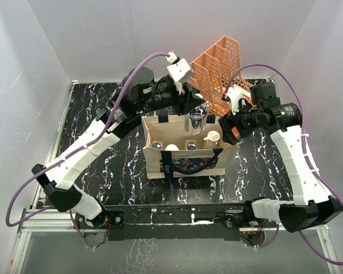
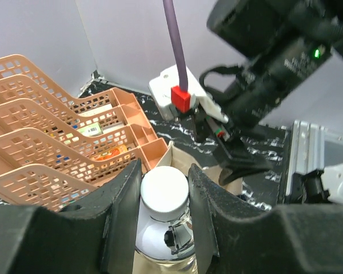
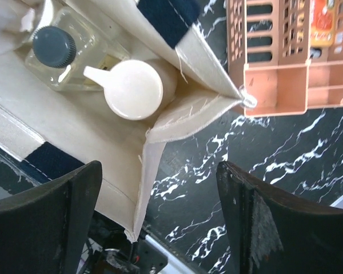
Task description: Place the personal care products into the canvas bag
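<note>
The canvas bag (image 1: 183,165) stands open at the table's middle holding several bottles and a white pump bottle (image 3: 132,90), with a dark-capped clear bottle (image 3: 63,60) beside it. Above the bag hangs a clear bottle with a pale cap (image 2: 164,193), between the fingers of my left gripper at its top; whether they grip it firmly is unclear. My right gripper is open over the bag's right end, nothing between its fingers.
An orange mesh organizer (image 1: 214,68) with some items stands behind the bag. Dark marbled table (image 1: 114,171) is clear left and front-right of the bag. Pale walls surround it.
</note>
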